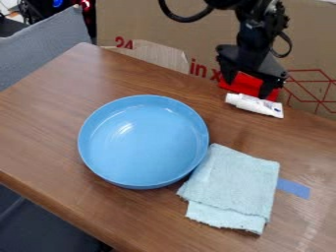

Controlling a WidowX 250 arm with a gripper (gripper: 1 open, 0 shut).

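My gripper [247, 77] hangs open at the upper right, in front of the cardboard. A red object [238, 85] lies at its fingers, partly hidden by them. Just in front, a white tube-like item [254, 105] lies on the wooden table [53, 108]. A blue plate [141, 141] sits in the middle, with a folded pale cloth [234, 187] to its right.
A cardboard panel [157, 25] runs along the back edge. A strip of blue tape [294, 188] is on the table right of the cloth. The table's left part is bare.
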